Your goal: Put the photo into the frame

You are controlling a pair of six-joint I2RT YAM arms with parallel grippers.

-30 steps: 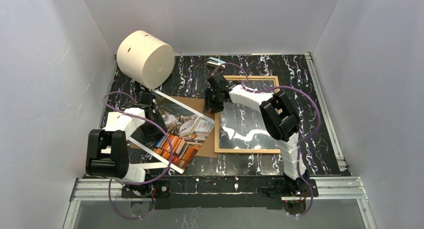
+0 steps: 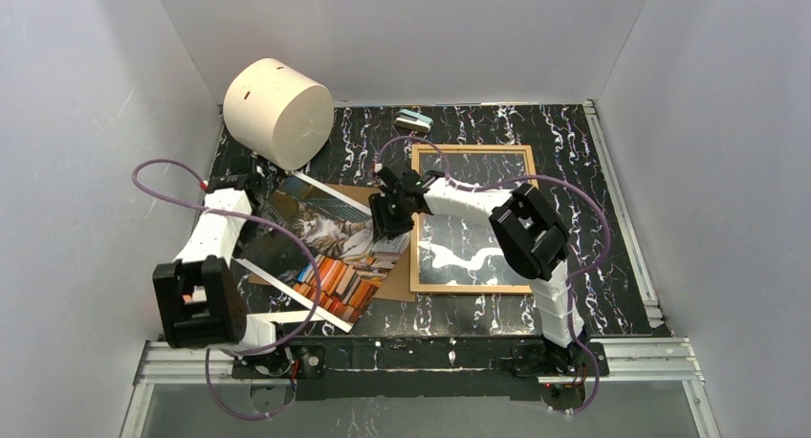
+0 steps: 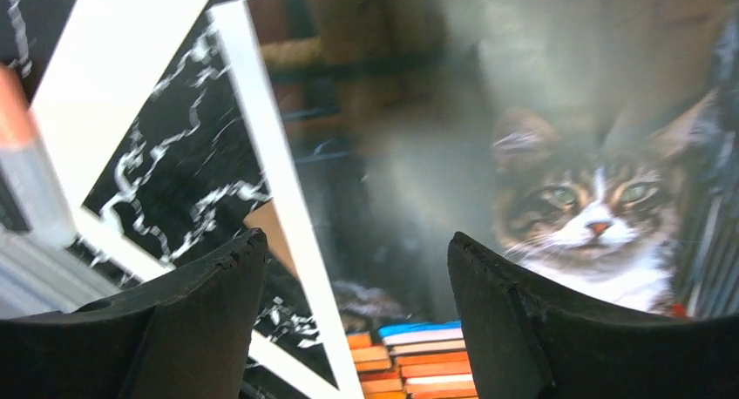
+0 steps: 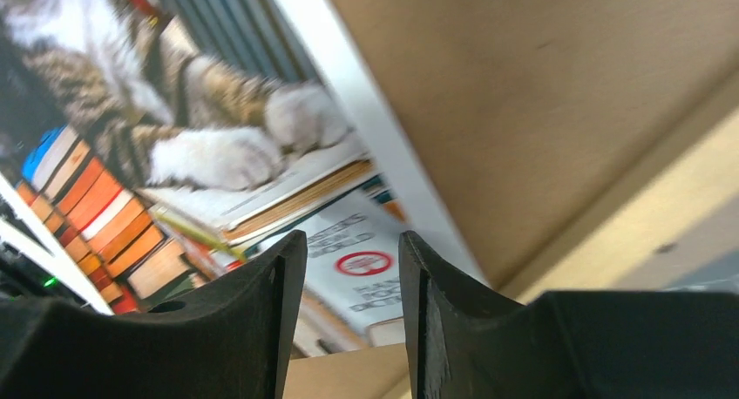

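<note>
The photo (image 2: 330, 232), a cat with books, lies turned at an angle on a brown backing board (image 2: 397, 283). To its right is the wooden frame (image 2: 530, 199), flat on the table. My left gripper (image 2: 260, 185) stands at the photo's left side; in the left wrist view its fingers (image 3: 218, 281) are wide apart over the photo's white left border. At the photo's right corner is my right gripper (image 2: 384, 226). Its fingers (image 4: 292, 281) stand part open above the printed books, nothing gripped between them. The right arm covers part of the frame's left edge.
A large white roll (image 2: 273, 113) lies at the back left, with a stapler (image 2: 413, 120) to its right. A white strip (image 2: 287, 317) lies in front of the photo. Free table shows right of the frame.
The right gripper went from the frame's left edge leftward over the photo. My left gripper has drawn off to the left. The photo looks unmoved.
</note>
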